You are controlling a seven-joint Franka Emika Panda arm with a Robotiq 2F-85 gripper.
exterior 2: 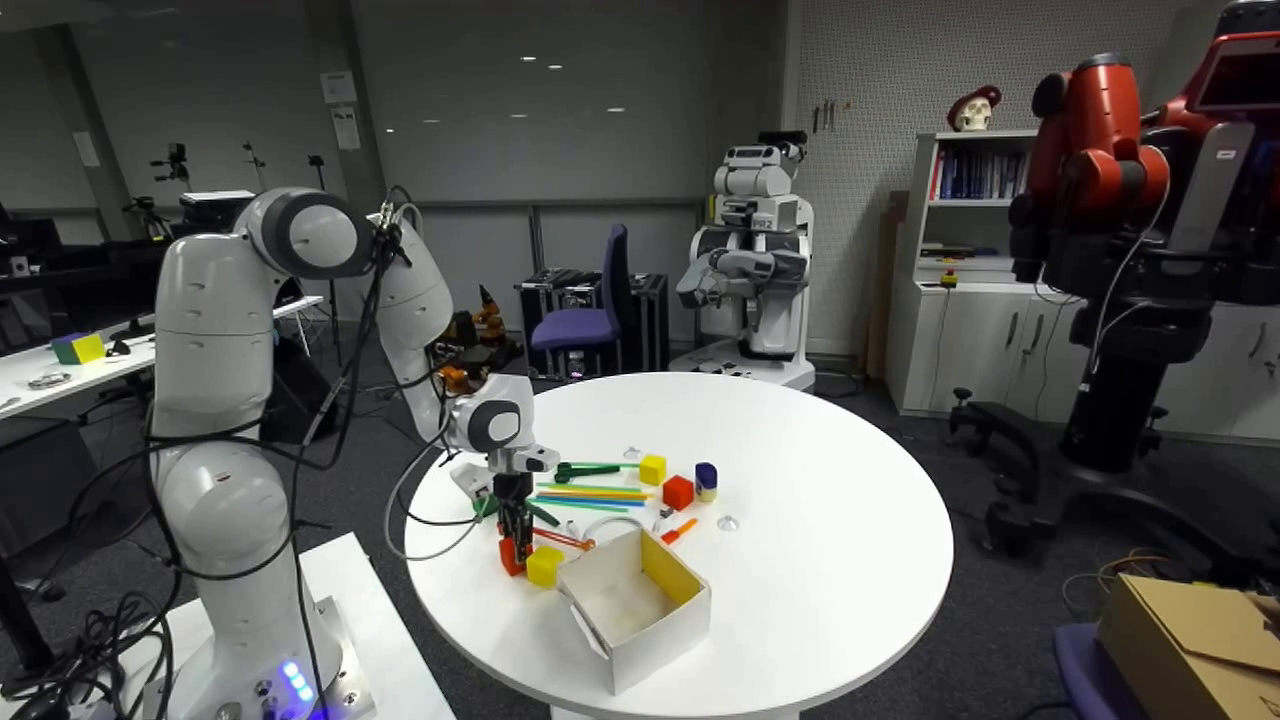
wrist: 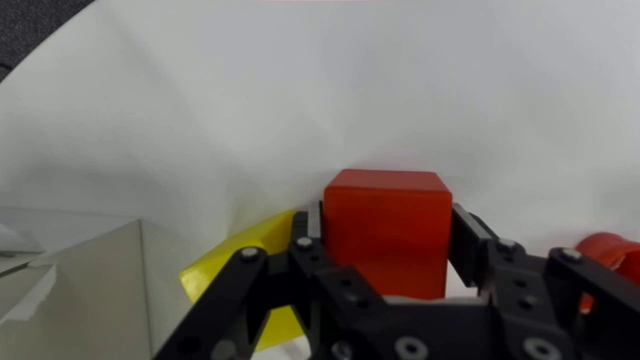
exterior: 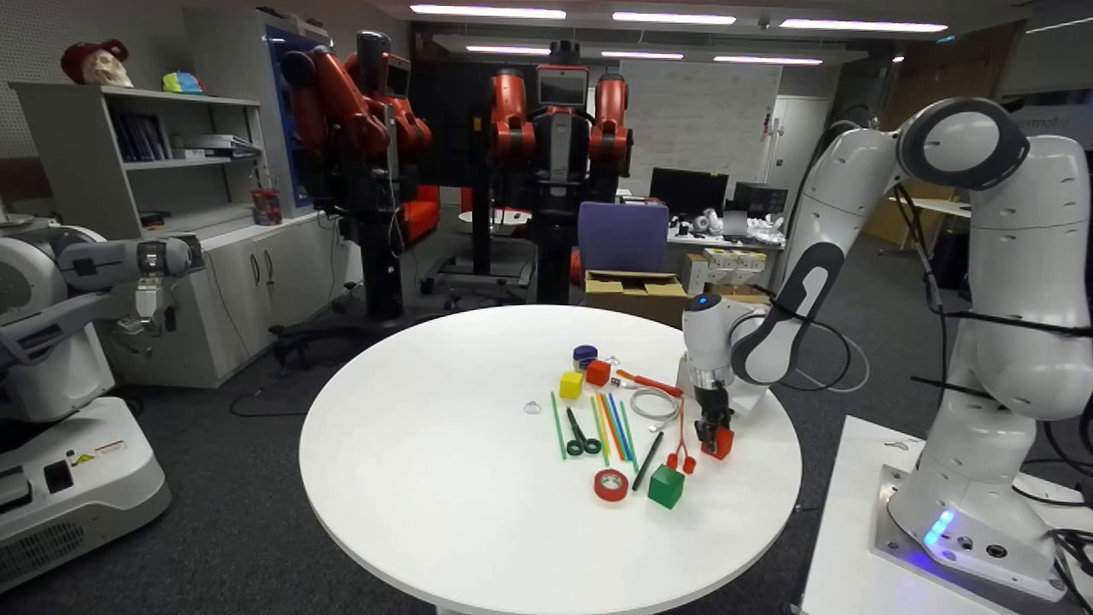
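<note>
A red cube (wrist: 387,240) sits on the white table, between the two fingers of my gripper in the wrist view. Both fingers are very near or against its sides; whether they press on it cannot be told. In exterior view 1 the gripper (exterior: 714,435) points down over the same red cube (exterior: 720,444), which appears to rest on the table. Close beside the left finger lies a yellow cube (wrist: 243,258), partly covered by it. Exterior view 2 shows that yellow cube (exterior 2: 545,566) between the red one and an open white box (exterior 2: 666,636).
A red spoon-like tool (exterior: 681,451) lies near the gripper. A green cube (exterior: 666,487), red tape roll (exterior: 611,486), scissors (exterior: 581,436), coloured sticks, another yellow cube (exterior: 570,385) and another red cube (exterior: 599,372) spread across the table. Its left half is clear.
</note>
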